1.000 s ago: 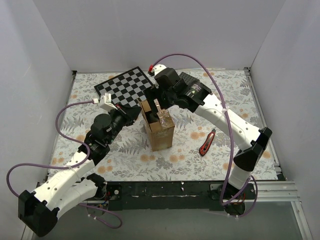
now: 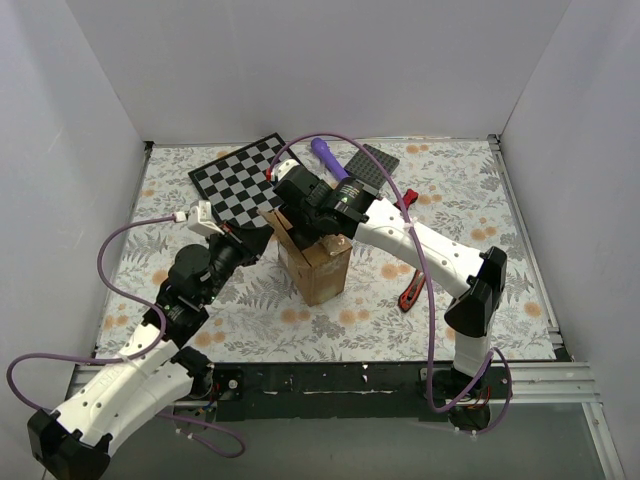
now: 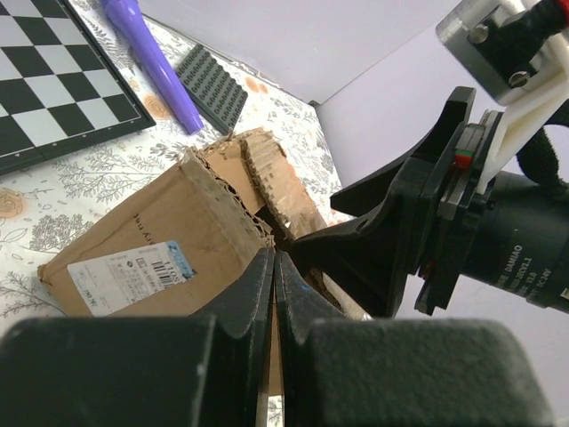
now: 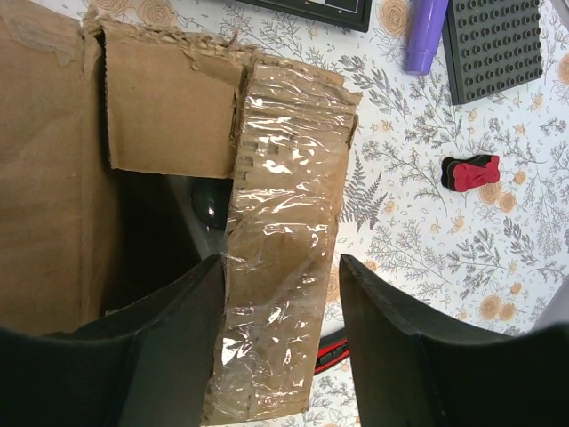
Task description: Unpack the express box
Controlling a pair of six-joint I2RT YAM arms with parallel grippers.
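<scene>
An open cardboard box (image 2: pixel 322 278) stands near the table's middle; a white label (image 3: pixel 132 277) is on its side. In the right wrist view, my right gripper is part open around a flap (image 4: pixel 284 191) covered in clear tape. One finger sits at its inner edge over the opening, the other just outside it. A dark rounded object (image 4: pixel 212 203) shows inside; the rest of the interior is in shadow. My left gripper is shut at the box's left upper edge, nothing visible between its fingertips.
A checkered board (image 2: pixel 240 180), a purple flashlight (image 2: pixel 328 158) and a dark studded plate (image 2: pixel 372 165) lie behind the box. To its right are a red utility knife (image 2: pixel 412 290) and a small red-and-black item (image 2: pixel 408 198). The front left tabletop is clear.
My right arm has swung left and lower over the box. The left arm has shifted slightly left, and the box's left flap now leans further outward.
</scene>
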